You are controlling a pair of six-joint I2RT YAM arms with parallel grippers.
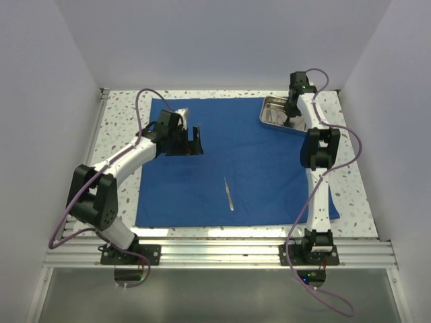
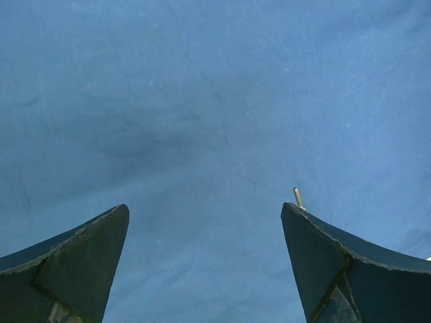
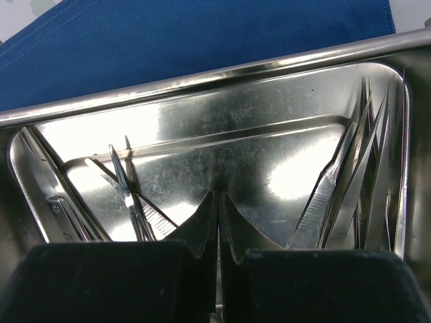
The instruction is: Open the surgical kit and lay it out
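In the right wrist view my right gripper is low over the metal tray [image 3: 202,81], its fingers pressed together with nothing between them. A flat handle [image 3: 155,218] lies slanted to their left, outside the fingers, crossing near scissors-like tips [image 3: 122,176]; its lower end is hidden by the gripper. A bundle of slim instruments [image 3: 360,175] rests along the tray's right side, and a clamp [image 3: 57,188] along its left. My left gripper stands open and empty above the blue cloth. On that cloth lies one scalpel handle [image 1: 229,196].
The tray [image 1: 266,124] sits at the back right of the blue cloth [image 1: 202,202]. Broad stretches of cloth are bare in the middle and front. The tray's raised rim [image 3: 168,84] runs close beyond the right gripper.
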